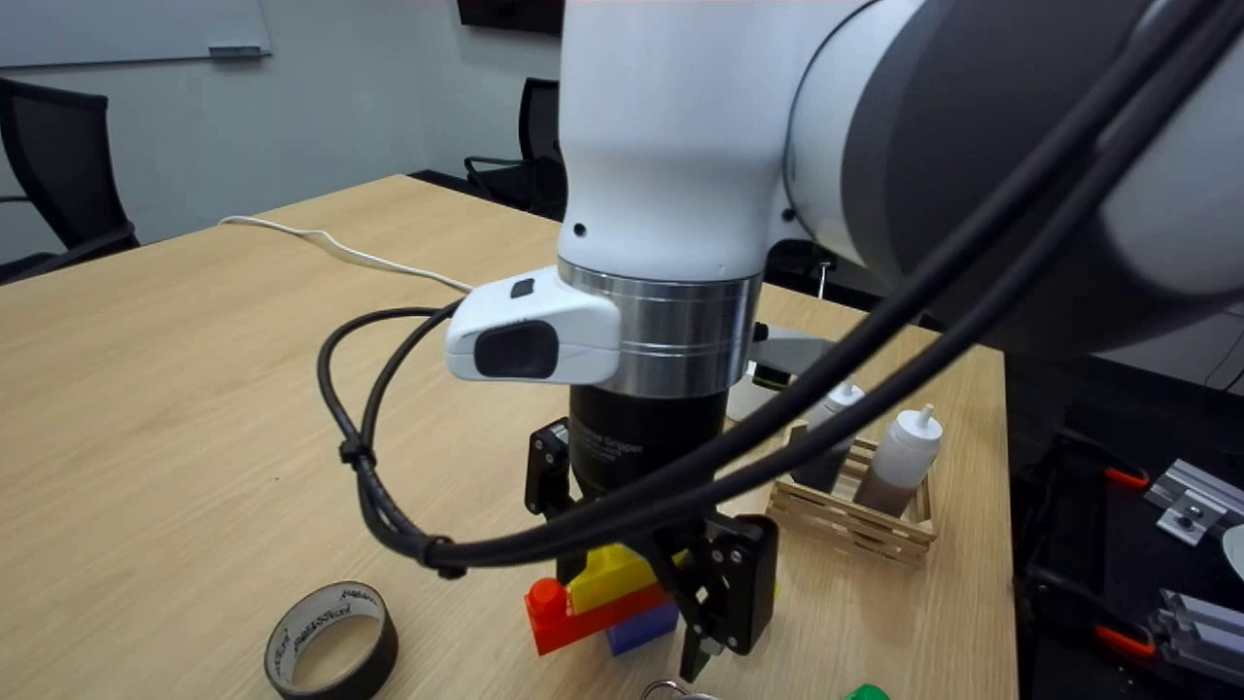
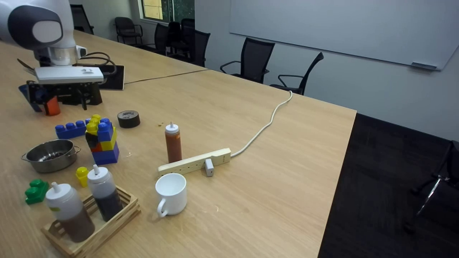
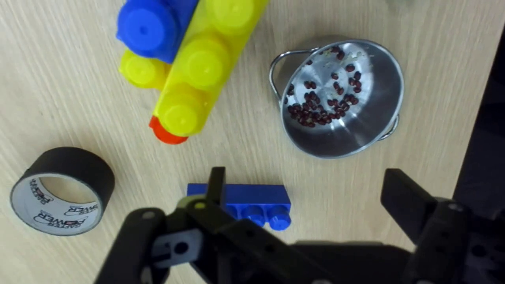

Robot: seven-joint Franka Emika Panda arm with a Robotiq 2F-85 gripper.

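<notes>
My gripper is open with nothing between its fingers, above the table. In the wrist view, a blue brick (image 3: 258, 195) lies partly behind the left finger (image 3: 216, 182). Beyond it to the right is a metal pot (image 3: 341, 142) holding dark red beans. A stack of yellow, blue and red bricks (image 3: 201, 71) stands toward the top left. In exterior view 2, the gripper (image 2: 64, 104) hangs behind the blue brick (image 2: 71, 130), the pot (image 2: 51, 157) and the stack (image 2: 104, 144). The gripper (image 1: 636, 607) partly hides the stack in exterior view 1.
Black tape (image 2: 128, 119) lies beside the stack. An orange cup (image 2: 52, 106) and a blue cup (image 2: 28, 98) are near the gripper. Nearer are a wooden crate with bottles (image 2: 129, 202), a white mug (image 2: 171, 194), a sauce bottle (image 2: 173, 144) and a power strip (image 2: 195, 162).
</notes>
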